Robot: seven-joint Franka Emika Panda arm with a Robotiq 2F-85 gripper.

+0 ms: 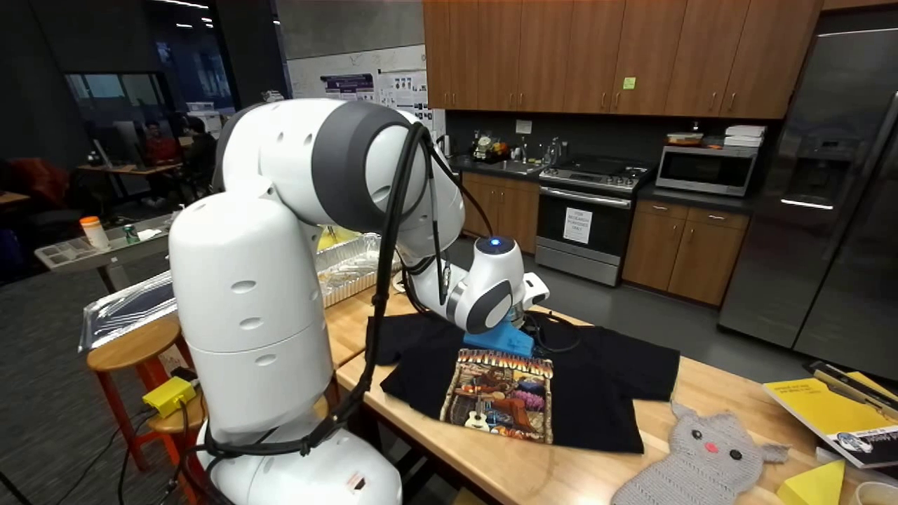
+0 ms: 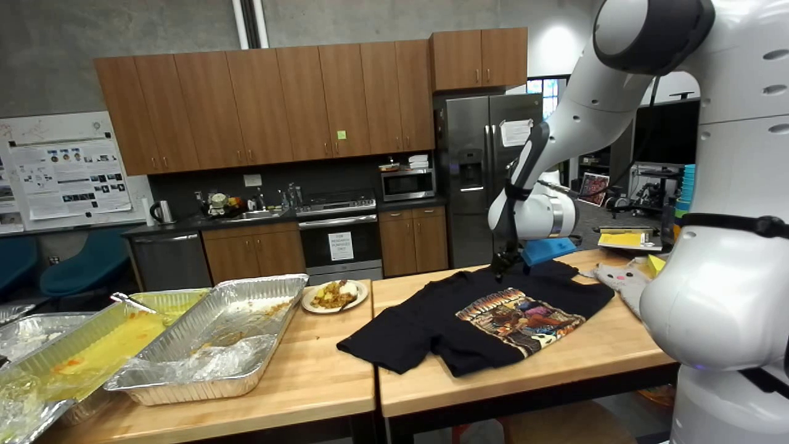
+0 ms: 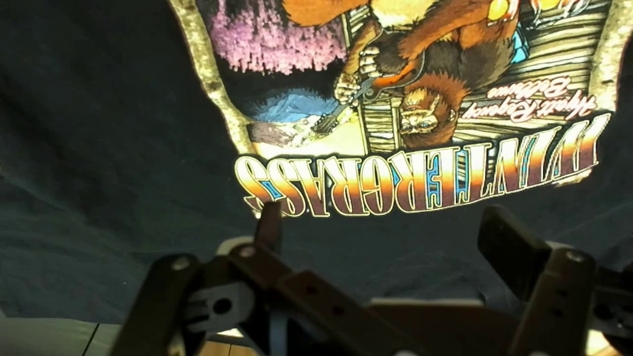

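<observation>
A black T-shirt with a colourful printed picture lies spread on the wooden table, its print facing up. In the wrist view the shirt fills most of the frame, and its lettering appears upside down. My gripper is open above the shirt near the lettering, its two dark fingers wide apart with only cloth visible beyond them. Whether the fingertips touch the cloth cannot be told. From the other side, the gripper hangs low over the shirt's far part, beneath a blue piece on the arm.
A grey knitted toy, a yellow block and books sit at the table's right end. Foil trays and a plate of food stand left of the shirt. Bare wood shows along the front edge.
</observation>
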